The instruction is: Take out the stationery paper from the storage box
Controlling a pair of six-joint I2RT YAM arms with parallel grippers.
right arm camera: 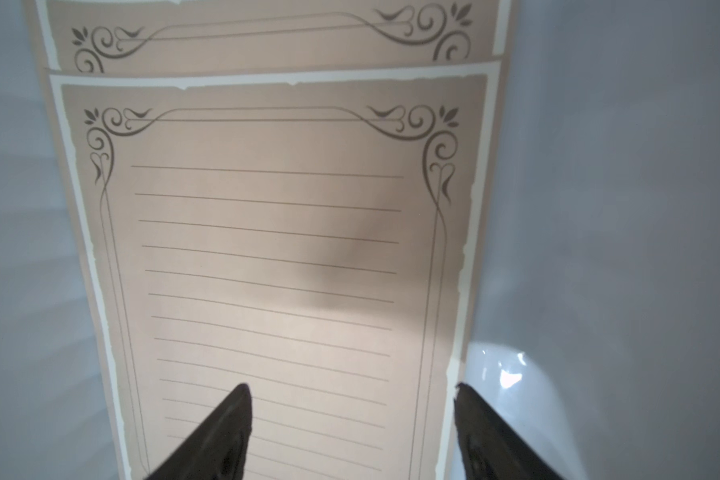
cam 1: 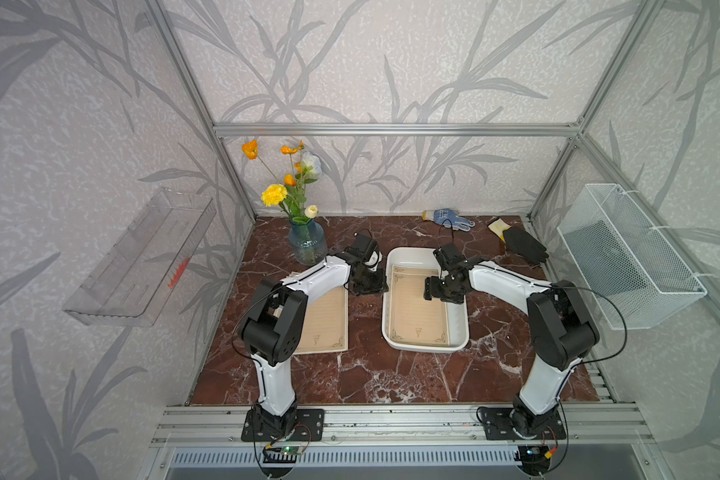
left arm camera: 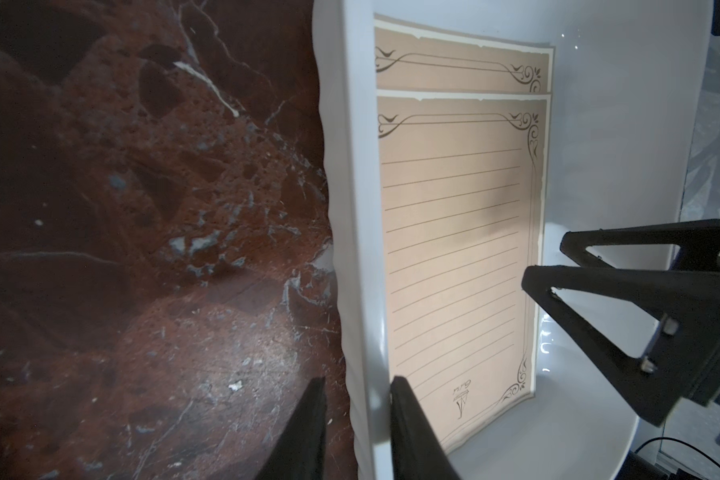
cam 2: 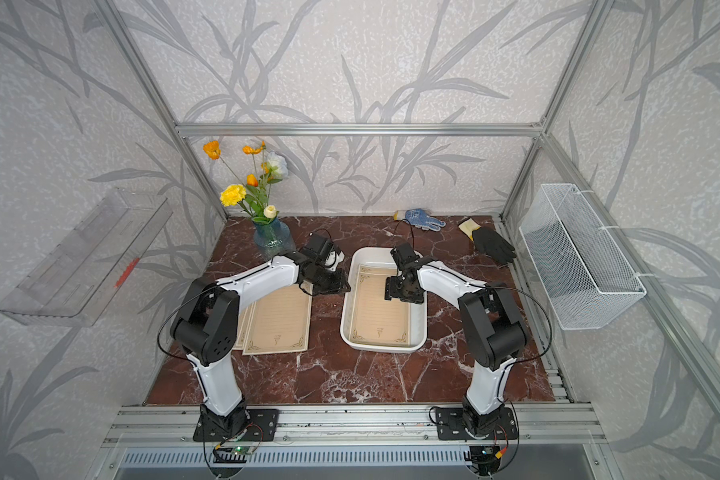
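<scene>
The white storage box (cam 1: pixel 458 324) stands near the table's middle, with overlapping beige lined stationery sheets (left arm camera: pixel 456 240) inside. My left gripper is shut on the box's left rim (left arm camera: pixel 360 240), one finger on each side of that wall. Over the sheets in the box, my right gripper is open. In the right wrist view nothing shows between its fingers, and the paper lies flat below. More beige sheets (cam 1: pixel 320 328) lie on the table left of the box, partly hidden under my left arm.
A blue glass vase with flowers (cam 1: pixel 307 242) stands behind my left arm. At the back lie a blue glove (cam 1: pixel 448 217) and a black glove (cam 1: pixel 525 245). A clear bin (cam 1: pixel 148 264) hangs at left, a white wire basket (cam 1: pixel 632 256) at right. Bare table lies in front.
</scene>
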